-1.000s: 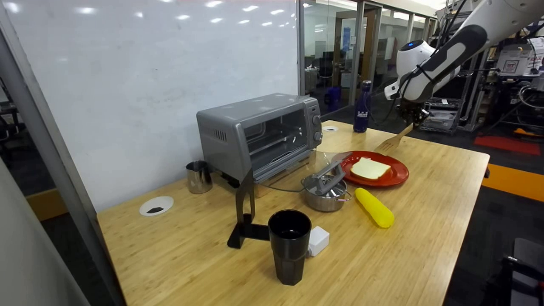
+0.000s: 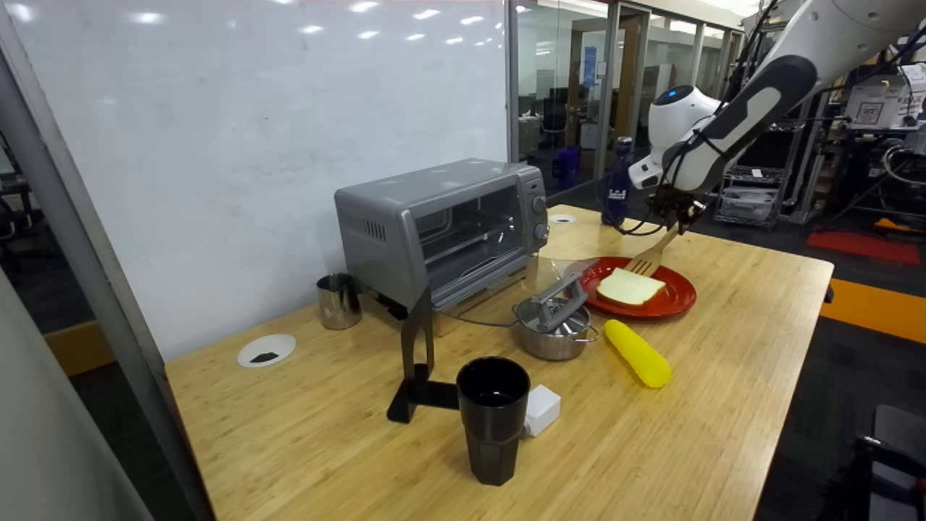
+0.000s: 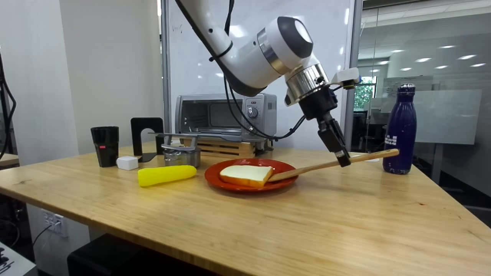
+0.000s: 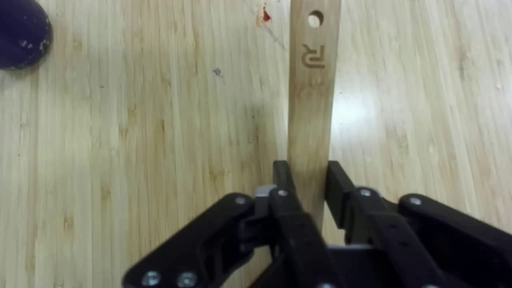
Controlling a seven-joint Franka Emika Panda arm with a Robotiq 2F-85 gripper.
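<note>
My gripper [image 3: 343,158] is shut on the handle of a wooden slotted spatula [image 3: 317,167]. In the wrist view the handle [image 4: 313,96] passes between the two black fingers, its holed end pointing away. The spatula slopes down to a red plate [image 3: 216,181], where its slotted head [image 2: 643,263] reaches over the rim. A slice of bread [image 2: 630,287] lies flat on that plate. The spatula's tip is right at the bread's edge; whether any of it is beneath the slice I cannot tell.
A dark blue bottle [image 3: 399,133] stands near the handle's end. Beyond the plate are a lidded steel pot [image 2: 555,337], a yellow object [image 2: 638,354] and an open toaster oven [image 2: 373,217]. A black cup [image 2: 492,425] stands farther off. The table's front right is clear.
My gripper has moved toward the plate, carrying the spatula with it. The spatula's head was just outside the rim and is now over the plate beside the bread. The plate and bread look unmoved.
</note>
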